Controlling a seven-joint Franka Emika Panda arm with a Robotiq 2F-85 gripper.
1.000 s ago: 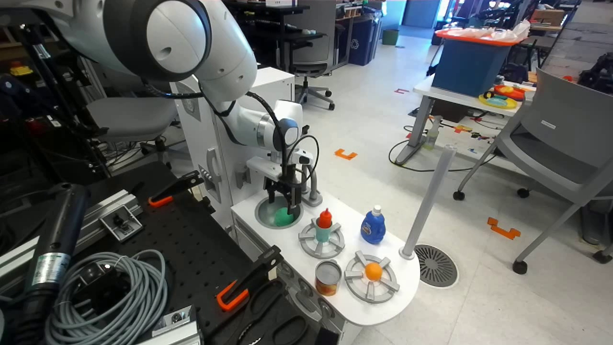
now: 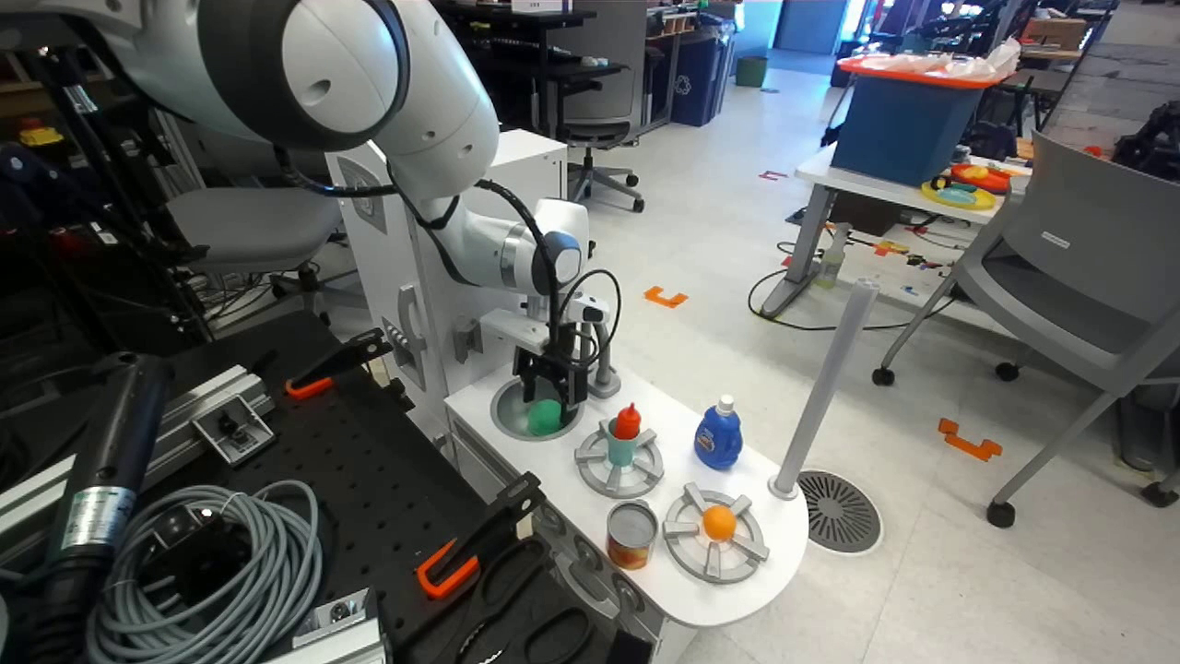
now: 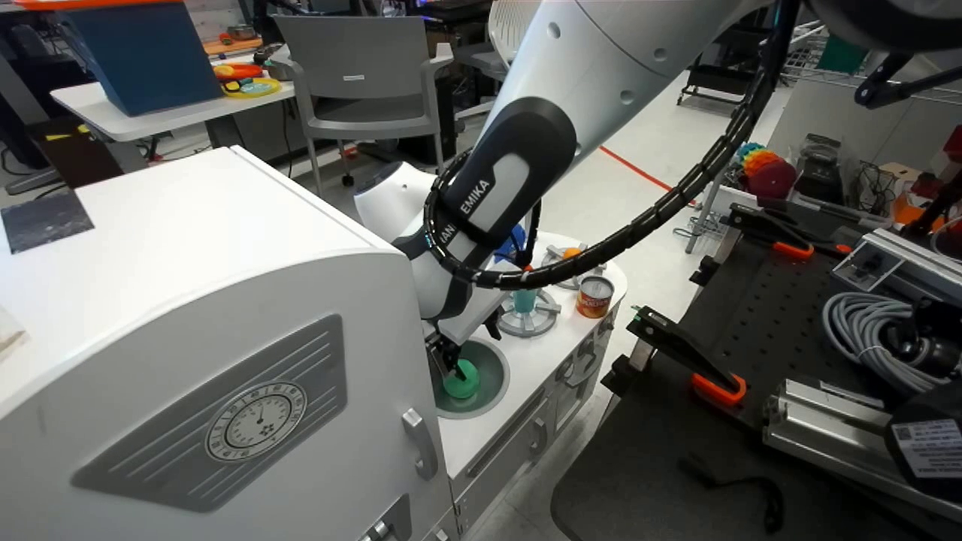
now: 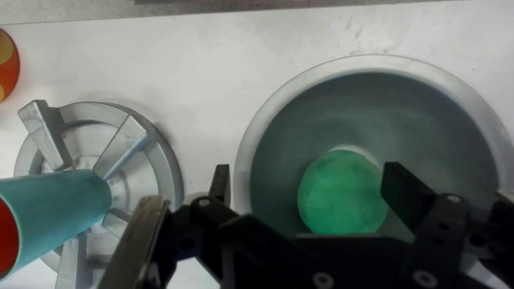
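Note:
A round green object (image 4: 343, 192) lies at the bottom of the grey sink basin (image 4: 366, 62). My gripper is over the sink with its fingers wide apart. In the wrist view, one finger (image 4: 221, 185) stands left of the basin's rim, and the other finger (image 4: 404, 192) overlaps the green object's right edge. Whether that finger touches it cannot be told. Nothing is gripped. The same green object (image 2: 544, 416) shows below my fingers in the first exterior view, and the green object (image 3: 461, 379) is partly covered by them in the second.
Beside the sink, a teal cup (image 2: 621, 447) with a red bottle (image 2: 627, 421) in it stands on a burner. Farther along are a can (image 2: 631, 533), a blue bottle (image 2: 719, 433) and an orange ball (image 2: 719, 522) on another burner. A tall white cabinet (image 3: 180, 270) borders the sink.
My gripper has shifted slightly to the right in the first exterior view, still over the sink. The green object and the items on the counter have stayed put.

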